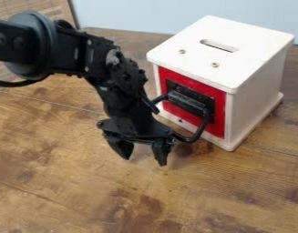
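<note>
My black gripper (142,151) points down over the wooden table, its two fingers apart and nothing seen between them. It is just in front and to the left of a white wooden box (242,73) with a slot and two screws on top. The box's front has a red panel (216,126) carrying a black fitting with a curved black bar or cable (202,123) that reaches down toward the gripper; whether it touches the gripper or belongs to it is unclear.
The wooden table (78,200) is clear in the foreground and at the right. A pale wall runs along the back, and another wooden surface shows at the upper left.
</note>
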